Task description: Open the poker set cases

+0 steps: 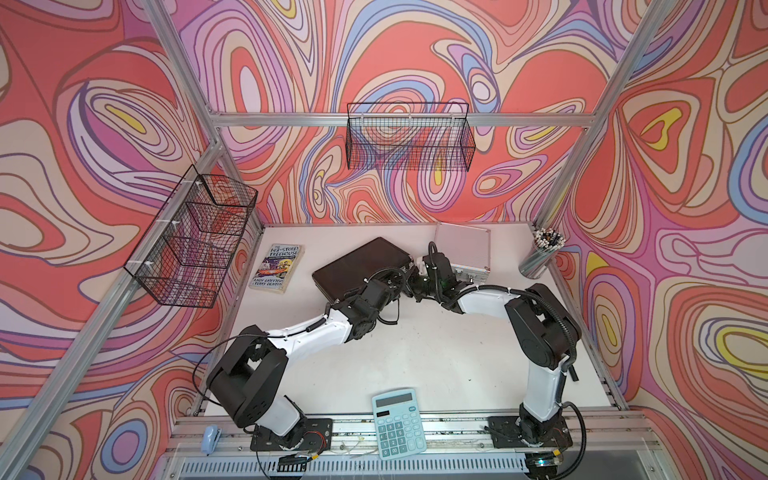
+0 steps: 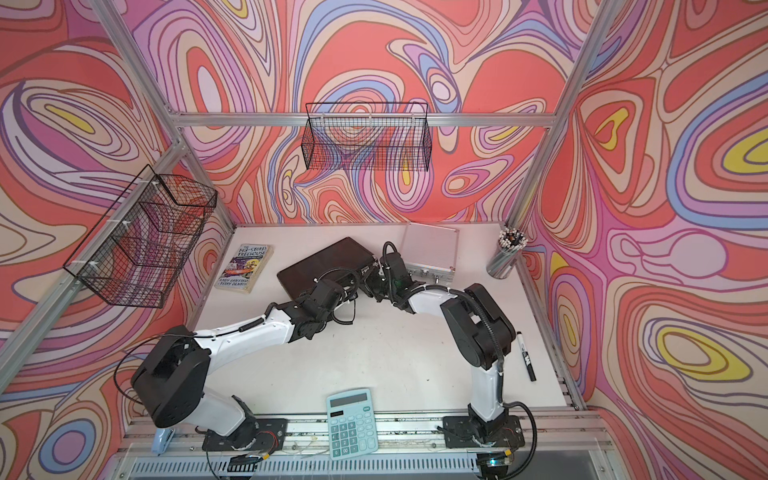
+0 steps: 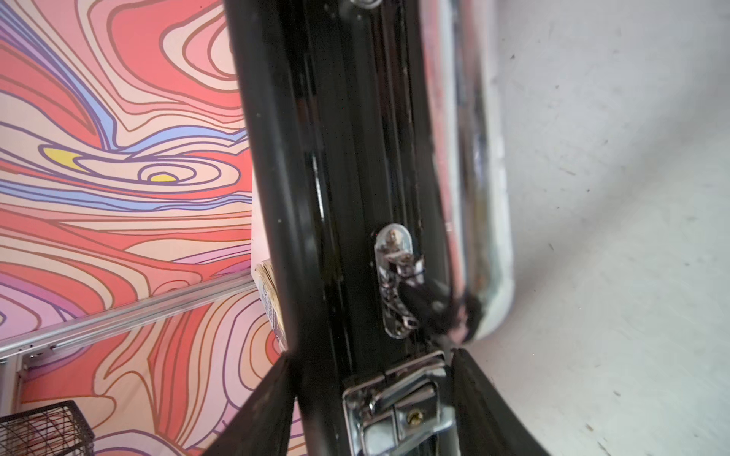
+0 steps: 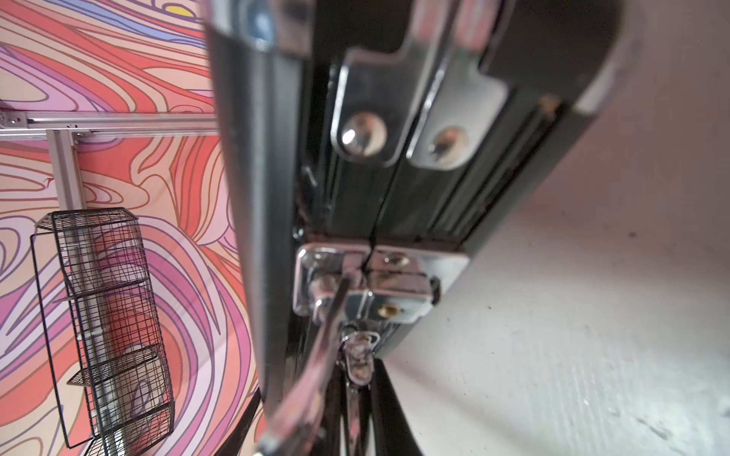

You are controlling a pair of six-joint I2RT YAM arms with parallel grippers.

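Note:
The black case lies closed at the back, left of the middle; a second, silver case stands closed to its right. In the left wrist view, my left gripper is part open, with a metal latch on the case's front side visible between its fingers. A shiny handle juts from that side. My right gripper is shut, its fingertips at the metal tab of another latch. Whether the tab is pinched is unclear. A blurred metal lever sticks out from this latch.
A book lies at the back left, and a pencil cup stands at the back right. The calculator is at the front edge. Both arms meet closely at the case front; the table between them and the calculator is clear.

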